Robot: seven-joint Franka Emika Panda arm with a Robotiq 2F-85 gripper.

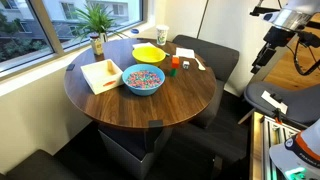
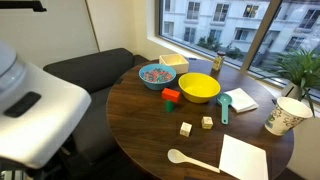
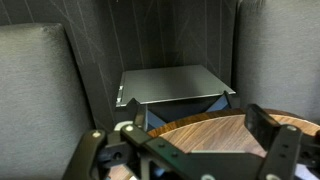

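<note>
My gripper stands open in the wrist view, with nothing between its fingers. Exterior view 1 has it raised at the upper right, away from the round wooden table (image 1: 128, 112). On that table are a blue bowl (image 2: 148, 79) of small pinkish pieces and a yellow bowl (image 2: 199, 90). A red block (image 2: 171, 95) and a green block (image 2: 169, 106) are close together beside the bowls. Two pale wooden blocks (image 2: 186, 129) and a light spoon (image 2: 190, 160) lie toward the near side. A teal utensil (image 2: 225, 108) rests right of the yellow bowl.
A cream tray (image 1: 101, 76) sits near the windows. White paper (image 2: 243, 158), a patterned cup (image 2: 285, 117) and a potted plant (image 2: 302, 70) occupy the table's other side. Dark seating surrounds the table. Bare wood shows across the table's near part in exterior view 1.
</note>
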